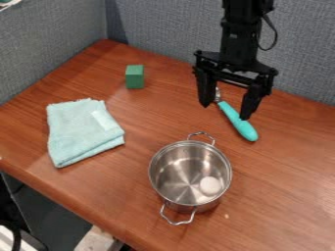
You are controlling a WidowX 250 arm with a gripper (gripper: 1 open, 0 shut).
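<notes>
The black gripper (230, 94) hangs at the upper right, fingers spread open, above the teal-handled spoon (238, 122), whose head is partly hidden behind it. A steel pot (178, 184) with wire handles stands at the front centre, a pale round item (210, 186) inside it.
A green block (135, 76) sits at the back left of the wooden table. A folded pale blue cloth (82, 131) lies at the left. Grey panels border the back; the right of the table is otherwise clear.
</notes>
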